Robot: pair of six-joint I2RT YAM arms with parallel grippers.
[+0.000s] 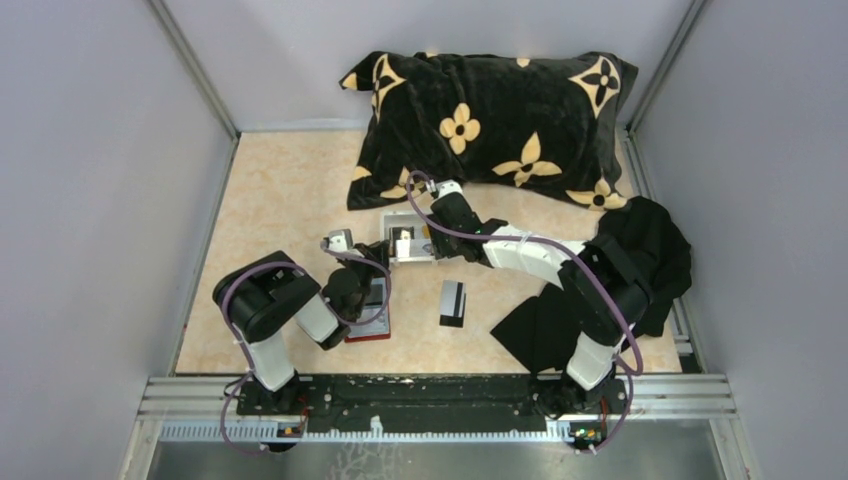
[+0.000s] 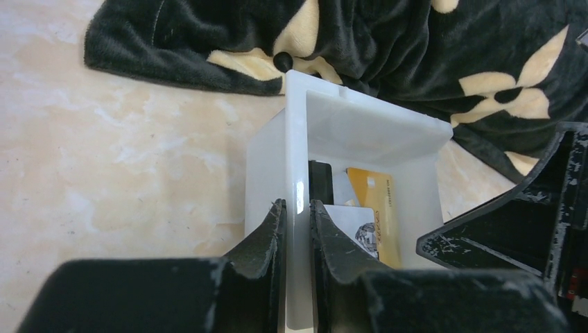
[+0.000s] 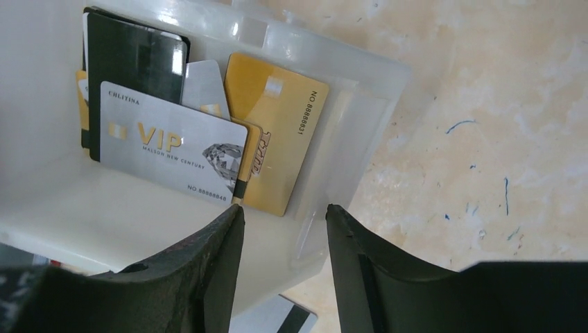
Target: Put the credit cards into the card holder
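Note:
A white open-topped box (image 2: 274, 146) holds several cards, among them a silver VIP card (image 3: 163, 146), a gold card (image 3: 277, 125) and a dark card (image 3: 135, 59). My left gripper is shut on the box's left wall, one finger on either side. Over the box's right end, my right gripper stands part open, its fingertips apart with no card gripped between them. A silver card with a black stripe (image 1: 452, 303) lies on the table in front of the box. Beside my left arm lies a flat grey item with a red edge (image 1: 368, 325), partly covered.
A dark patterned cushion (image 1: 500, 125) lies just behind the box. Black cloth (image 1: 640, 260) covers the right side of the table. Bare tabletop (image 1: 270, 200) shows at the left.

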